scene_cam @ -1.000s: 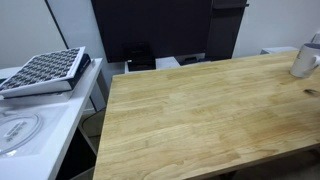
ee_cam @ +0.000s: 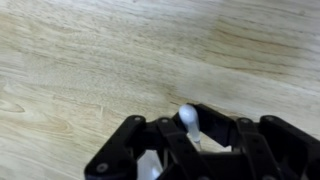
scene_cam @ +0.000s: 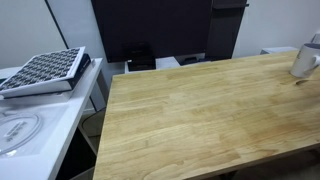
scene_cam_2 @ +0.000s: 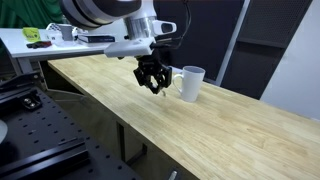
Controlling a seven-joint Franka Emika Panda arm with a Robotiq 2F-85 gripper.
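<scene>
In the wrist view, my gripper is shut on a slender, pale, shiny object (ee_cam: 189, 118). Its rounded end shows between the black fingers; it looks like a utensil handle, though the rest is hidden. Exterior view 2 has the gripper (scene_cam_2: 155, 84) low over the wooden table, pointing down, just left of a white mug (scene_cam_2: 188, 83). That mug (scene_cam: 304, 62) stands upright at the far right in exterior view 1, where a small dark shape shows close to its base. Whether the held object touches the table or the mug, I cannot tell.
Most of the wooden table (scene_cam: 200, 110) is bare. A separate white table (scene_cam: 45, 145) at the left carries a patterned box (scene_cam: 45, 70) and a coiled clear tube (scene_cam: 20, 130). A black panel (scene_cam: 150, 25) stands behind the wooden table.
At the right edge of exterior view 1, the small shape near the mug has shifted up and left, closer to the mug's base. The mug has stayed put.
</scene>
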